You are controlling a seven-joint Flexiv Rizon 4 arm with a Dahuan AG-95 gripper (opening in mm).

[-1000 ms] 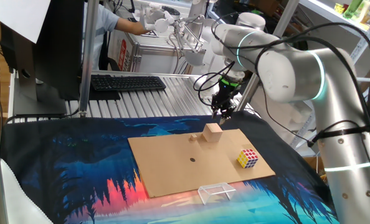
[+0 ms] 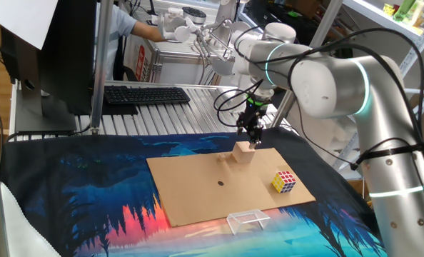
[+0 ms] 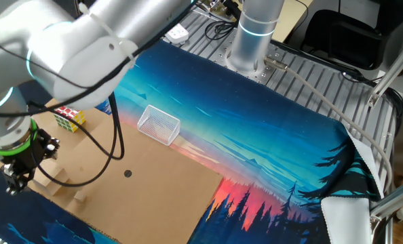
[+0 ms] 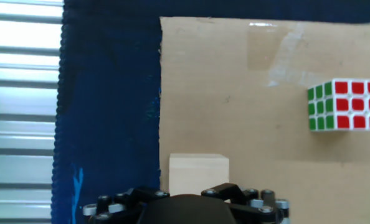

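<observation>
Near the back edge of a cardboard sheet (image 2: 190, 193) sits a plain, light wooden block (image 2: 243, 153). My gripper (image 2: 247, 140) hangs just above and behind it, pointing down. Its two fingers stand apart in exterior view 2, so the gripper (image 3: 33, 171) looks open, and nothing shows held. The wrist view has the block (image 4: 199, 173) at the bottom, partly hidden by the gripper. A much smaller wooden piece (image 3: 81, 196) lies beside the block. On the same sheet, a Rubik's cube (image 4: 345, 104) shows red and green faces, well apart from the gripper.
A clear mesh-like bin (image 3: 159, 125) stands at the sheet's edge opposite the block. A dark round spot (image 2: 220, 183) marks the otherwise bare middle of the cardboard. Black cables (image 3: 118, 129) loop from the arm over the sheet. A keyboard (image 2: 146, 95) lies behind the cloth.
Over the last second my gripper has shifted slightly left and lower, closer to the wooden block. The block, cube and bin have stayed in place.
</observation>
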